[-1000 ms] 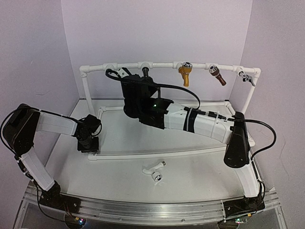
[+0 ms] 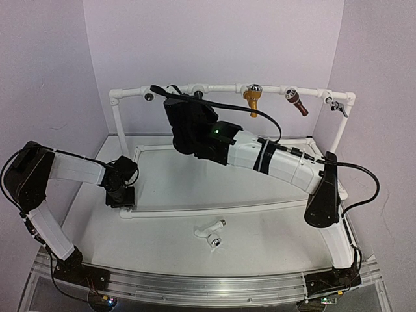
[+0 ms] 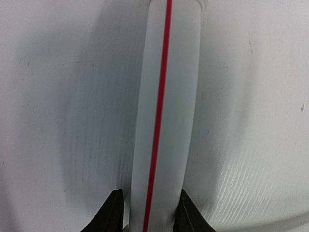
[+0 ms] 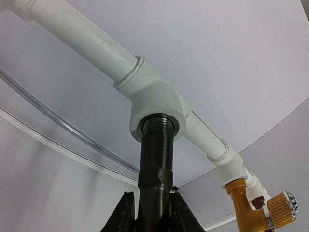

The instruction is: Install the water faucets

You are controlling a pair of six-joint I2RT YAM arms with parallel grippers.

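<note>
A black faucet [image 4: 155, 159] stands nearly upright in the right wrist view, its threaded end at the mouth of a white tee [image 4: 159, 104]. Some thread still shows below the tee. My right gripper is shut on the faucet's lower body; the top view mostly hides this grip behind the arm. At the frame's front left corner, my left gripper is shut on a white pipe with a red stripe [image 3: 164, 111]. A white faucet with a chrome knob [image 2: 209, 233] lies on the floor in front of the frame.
Along the upper white pipe [image 2: 227, 88] hang an orange faucet [image 2: 253, 99], a dark red faucet [image 2: 296, 102] and a chrome one [image 2: 336, 106]. The leftmost tee [image 2: 149, 96] has nothing hanging from it. Floor around the loose faucet is clear.
My right gripper has turned a little and shifted slightly, its cable's end swinging right and uncovering the leftmost tee. The left arm and the loose faucet have stayed put.
</note>
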